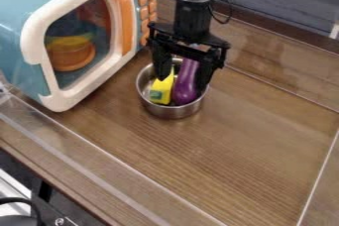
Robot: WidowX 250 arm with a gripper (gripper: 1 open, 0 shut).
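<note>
A steel pot (173,109) holds a yellow item (162,89), which looks like a corn or banana toy, and a purple eggplant (185,83). My black gripper (183,63) is lowered over the pot, open, its fingers around the upper ends of the two items; it partly hides them.
A toy microwave (48,22) in blue and white, with orange buttons and colored dishes inside, stands left of the pot. The wooden counter (259,151) is clear to the right and front. A wall runs along the back.
</note>
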